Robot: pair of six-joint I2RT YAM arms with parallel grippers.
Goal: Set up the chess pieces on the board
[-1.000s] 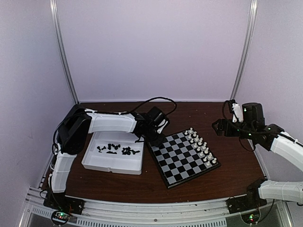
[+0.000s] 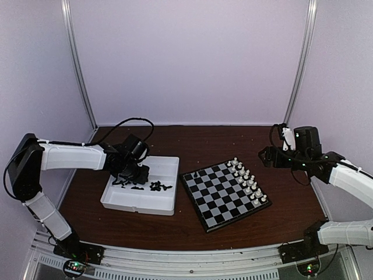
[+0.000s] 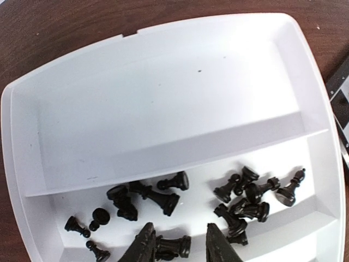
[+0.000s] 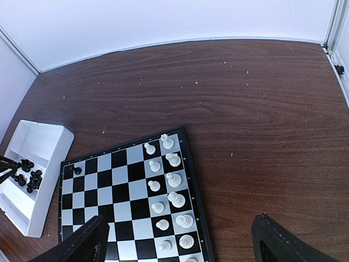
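Note:
White pieces (image 4: 176, 200) stand in two lines along one side of the chessboard (image 4: 125, 194). Near the board's far left corner stands a single small black piece (image 4: 77, 171). Loose black pieces (image 3: 248, 209) lie in the white tray (image 3: 163, 103), left of the board. Above them hovers my left gripper, open, its fingers (image 3: 144, 240) apart over a lying black piece (image 3: 173, 246) that they do not visibly grip. Out to the right of the board, my right gripper (image 2: 265, 156) is raised and open, with nothing between its wide-set fingers (image 4: 274, 240).
A low divider (image 3: 180, 158) crosses the tray, leaving one section empty. Bare brown table (image 4: 256, 120) spreads behind and to the right of the board. Pale walls enclose the back and sides.
From the board's left corner my left arm has swung left over the tray. The small black piece at that corner, earlier hidden by the gripper, shows on the board. My right arm is almost still.

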